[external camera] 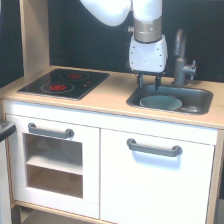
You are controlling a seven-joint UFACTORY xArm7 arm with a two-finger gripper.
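Above the sink, my gripper (pixel 149 82) points straight down with its fingers apart and nothing visible between them. A round green dish (pixel 160 102), perhaps a plate or shallow bowl, lies in the dark sink (pixel 197 104) below and slightly right of the fingertips. Its far rim is close to the fingers in the picture, but I cannot tell the height between them.
A grey faucet (pixel 181 62) rises behind the sink, just right of my gripper. The black stove top (pixel 62 84) with red rings is empty. Bare wooden counter (pixel 108 100) lies between stove and sink. Below are a white cupboard door (pixel 153 178) and an oven (pixel 55 165).
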